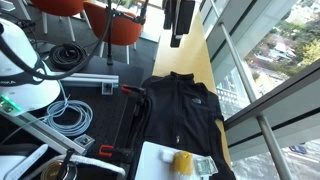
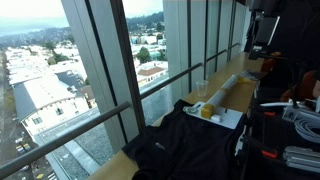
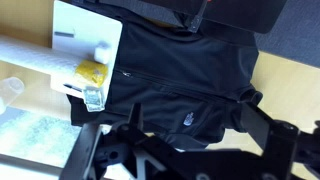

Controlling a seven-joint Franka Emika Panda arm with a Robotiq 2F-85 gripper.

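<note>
A black zip-up jacket (image 1: 178, 112) with a small white chest logo lies spread on the wooden surface; its front shows from above in the wrist view (image 3: 165, 88). My gripper (image 1: 177, 42) hangs high above the table, clear of the jacket, with its fingers apart. In exterior view 2 the gripper (image 2: 260, 49) is at the upper right. Dark fingers (image 3: 258, 125) stand wide apart along the bottom of the wrist view, with nothing held between them. One part of the jacket's lower edge runs behind the gripper there.
Beside the jacket lies a white board (image 3: 109, 31) with a yellow object (image 3: 92, 71), a dollar bill and a white roll (image 3: 35, 55). A clear cup (image 2: 201, 88) stands near the window. Cables (image 1: 72, 115) and a metal rail lie on the robot's side.
</note>
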